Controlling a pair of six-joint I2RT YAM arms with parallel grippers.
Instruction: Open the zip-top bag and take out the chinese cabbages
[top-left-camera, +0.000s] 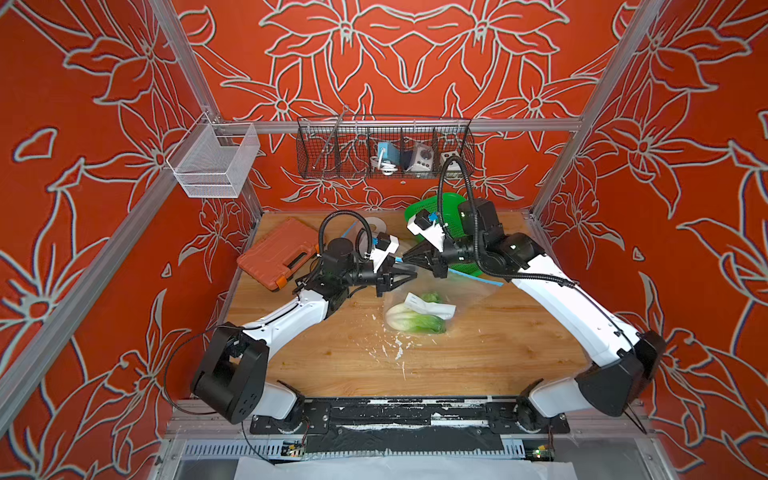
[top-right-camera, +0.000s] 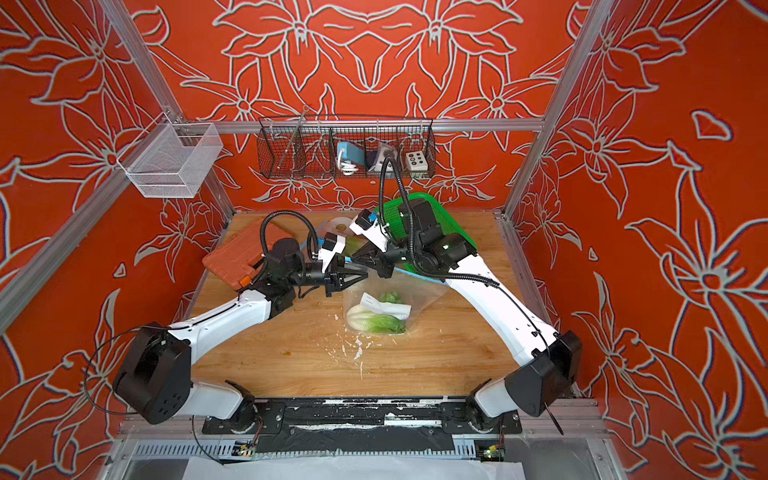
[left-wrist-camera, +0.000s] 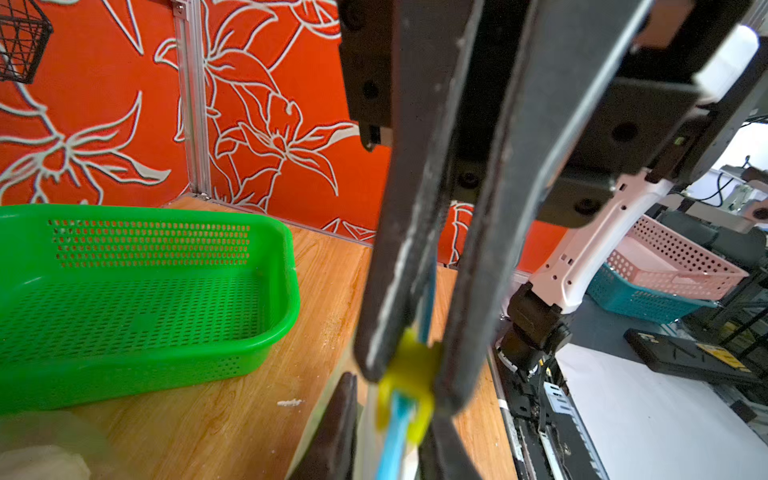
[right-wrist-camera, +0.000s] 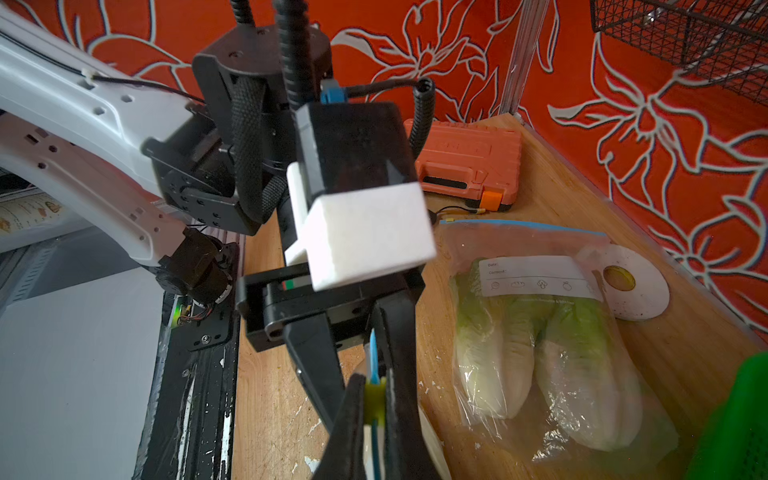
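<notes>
The zip bag (top-left-camera: 472, 296) with cabbage (top-left-camera: 414, 318) and a white label rests mid-table, its blue-edged top raised to both grippers. In the left wrist view a yellow zipper slider (left-wrist-camera: 408, 368) is pinched by my right gripper, which is shut on it. My left gripper (top-left-camera: 404, 276) is at the same bag top, just below; its fingers stand partly apart around the blue strip. A second bag of cabbages (right-wrist-camera: 544, 352) lies behind, seen in the right wrist view.
A green basket (left-wrist-camera: 136, 368) stands at back right, an orange case (top-left-camera: 278, 248) at left, and a white disc (right-wrist-camera: 640, 296) behind. A wire basket (top-left-camera: 336, 152) hangs on the back wall. The front table is clear apart from white scraps.
</notes>
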